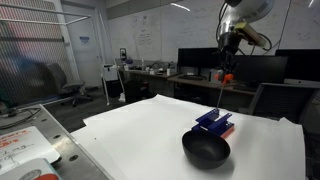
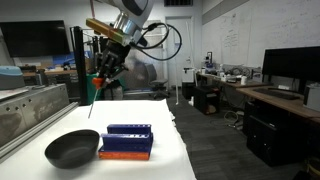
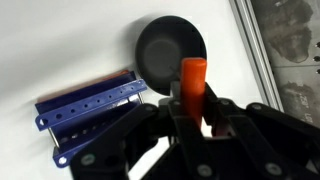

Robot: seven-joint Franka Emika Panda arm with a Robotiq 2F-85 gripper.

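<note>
High above the white table (image 1: 130, 135), my gripper (image 2: 98, 78) is shut on an orange-handled tool. Its orange handle (image 3: 194, 82) stands out between the fingers in the wrist view, and a thin rod (image 2: 93, 104) hangs below it, slightly tilted. A black bowl (image 1: 206, 149) rests on the table near the front edge, empty as far as shows. Right beside the bowl stands a blue rack (image 2: 128, 141) with an orange-red part (image 2: 125, 155) low on one side. The tool is clear of both; its tip hangs near the bowl side of the rack in exterior view 2.
Most of the white table left of the bowl is bare in exterior view 1. A metal-edged grey surface (image 3: 292, 45) borders the table in the wrist view. Monitors (image 1: 258, 68) and an office chair (image 1: 278, 103) stand behind the table.
</note>
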